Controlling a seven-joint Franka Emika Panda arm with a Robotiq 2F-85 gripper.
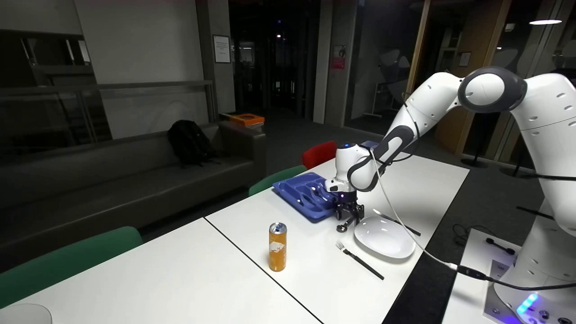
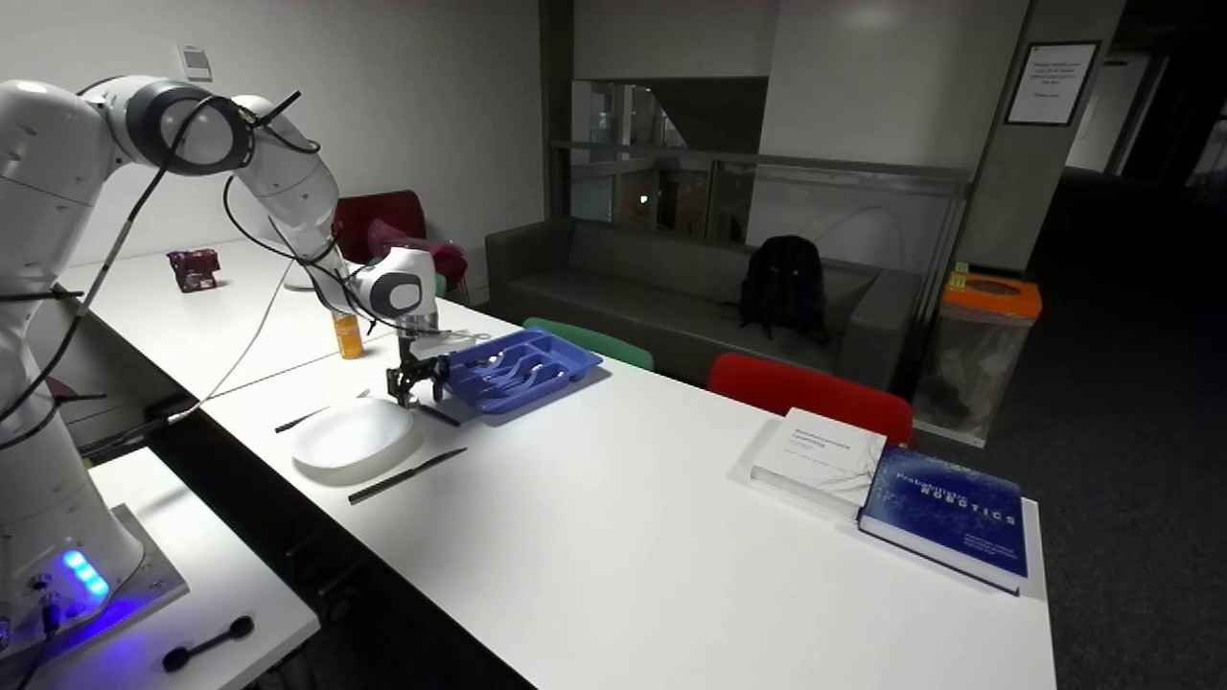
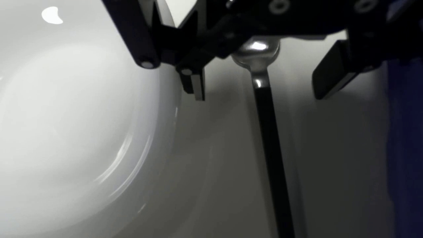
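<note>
A black-handled spoon (image 3: 269, 131) with a metal bowl lies on the white table, between the plate and the tray. Just above it is my gripper, its fingers spread apart on either side of the spoon's neck with clear gaps. The upper end of the spoon's bowl is hidden behind the gripper in the wrist view. A white plate (image 1: 384, 237) stands to one side of the gripper. On the other side is the blue cutlery tray (image 2: 523, 385), holding several utensils.
A fork (image 1: 360, 261) and a knife (image 2: 408, 475) flank the plate. The orange can (image 1: 277, 247) stands upright near the table seam. Two books (image 2: 949, 506) lie at the far end, with bare table before them.
</note>
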